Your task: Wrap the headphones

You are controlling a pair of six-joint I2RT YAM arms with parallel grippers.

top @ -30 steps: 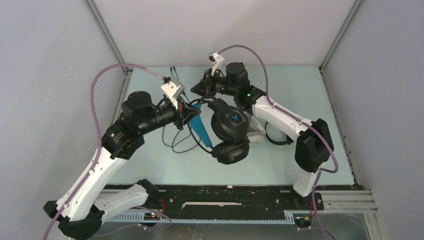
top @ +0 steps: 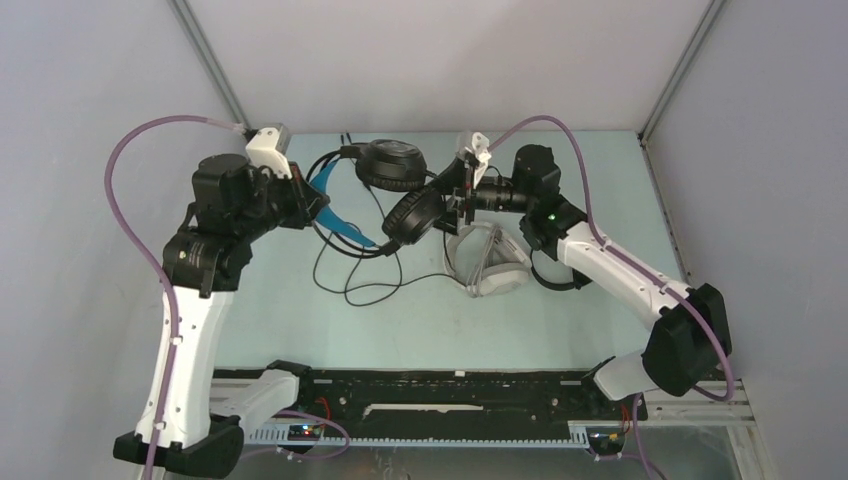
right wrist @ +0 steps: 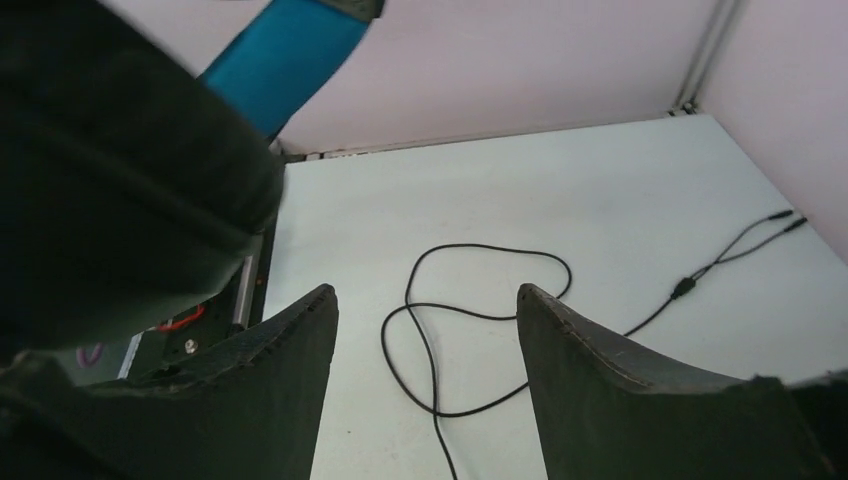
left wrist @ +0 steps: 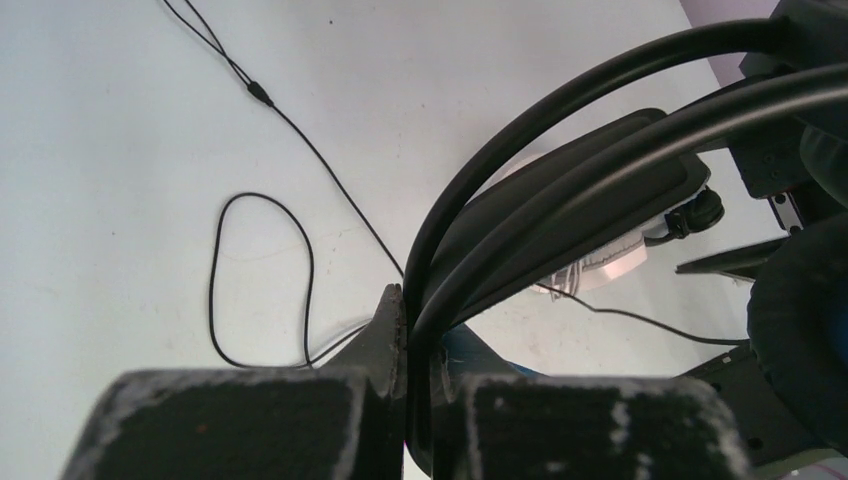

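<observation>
Black headphones with a blue inner band [top: 340, 220] hang in the air in the top view. My left gripper is shut on their headband, as the left wrist view shows. My right gripper is open, close beside the ear cups [top: 410, 215]; a dark pad fills the left of the right wrist view, and table with the looped cable on it shows between its fingers. The thin black cable [right wrist: 560, 280] lies loosely looped on the table below, with a split end toward the back.
Pale headphones [top: 505, 275] and a black band [top: 555, 285] lie on the table at the right, under the right arm. The table's front [top: 460, 340] is clear. Walls enclose the back and both sides.
My left gripper has carried the headphones to the left and toward the back, turning them. My right gripper has moved right and toward the front to beside the ear cups.
</observation>
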